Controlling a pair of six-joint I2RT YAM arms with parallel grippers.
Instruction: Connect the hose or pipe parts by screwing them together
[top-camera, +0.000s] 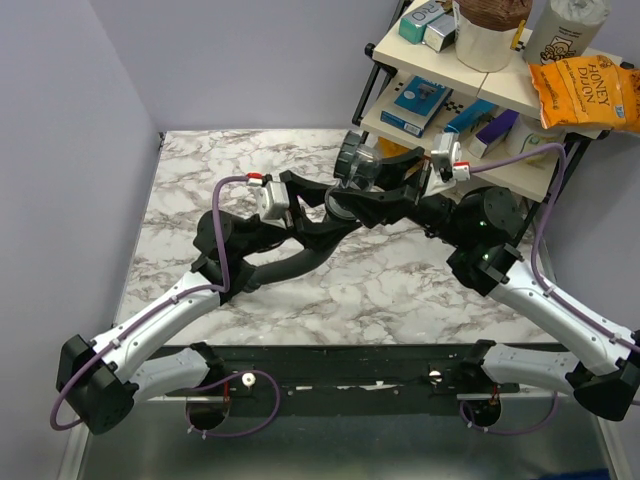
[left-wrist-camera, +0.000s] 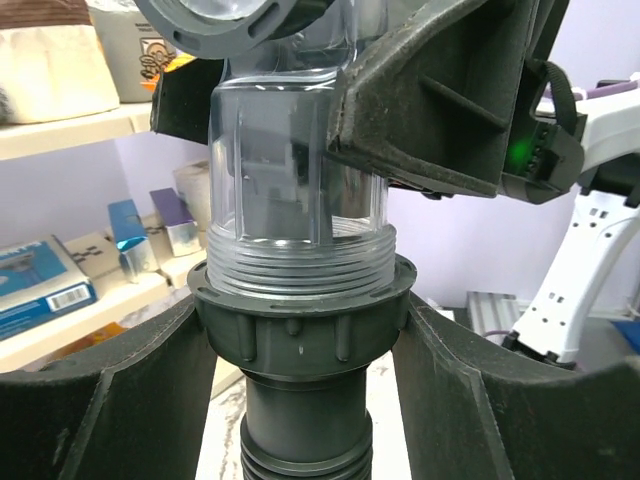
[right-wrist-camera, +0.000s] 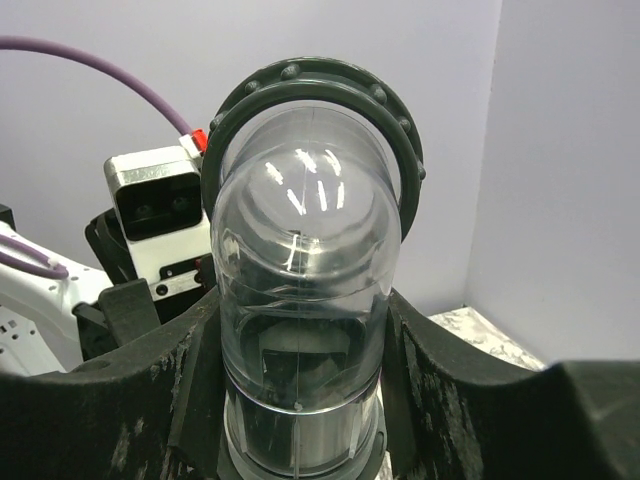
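Observation:
The clear elbow fitting (right-wrist-camera: 305, 270) is upright between my two grippers above the table, my right gripper (top-camera: 375, 200) around its body. Its threaded end meets the dark ribbed collar (left-wrist-camera: 300, 330) of the grey hose (top-camera: 290, 268), which curves down toward the left behind my left arm. My left gripper is shut on that collar. In the right wrist view the fitting fills the space between my right fingers; whether they grip it tightly is hard to tell.
A three-tier shelf (top-camera: 480, 75) with boxes, containers and an orange bag stands at the back right, close behind my right arm. The marble table (top-camera: 180, 180) is bare at the back left and across the front. Walls border the sides and back.

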